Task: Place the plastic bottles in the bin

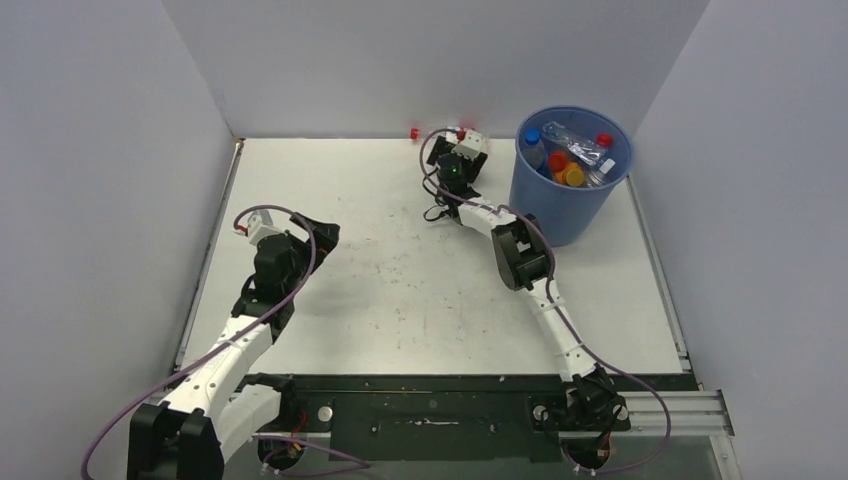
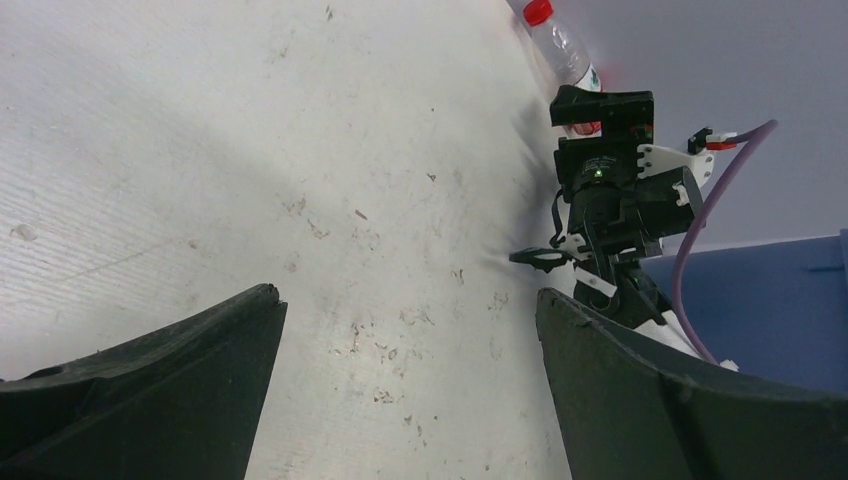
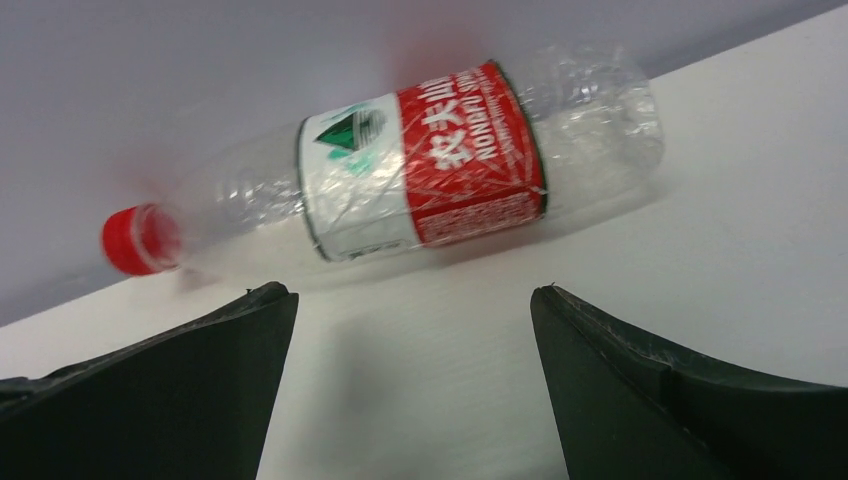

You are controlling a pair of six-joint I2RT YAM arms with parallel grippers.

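One clear bottle (image 3: 430, 160) with a red cap and a red-and-white label lies on its side along the table's back edge, against the wall. Just in front of it, my right gripper stands open, the bottle beyond its fingertips and nothing between them. In the top view the right gripper (image 1: 458, 155) hides most of that bottle; its red cap (image 1: 414, 133) peeks out. Over the left part of the table hangs my left gripper (image 1: 318, 235), open and empty, with bare table between its fingers. The blue bin (image 1: 565, 205) stands at the back right, holding several bottles.
Inside the bin show a blue cap (image 1: 532, 136), red caps and an orange cap (image 1: 573, 177). The white table (image 1: 390, 290) is bare in its middle and front. Walls close in the back and both sides.
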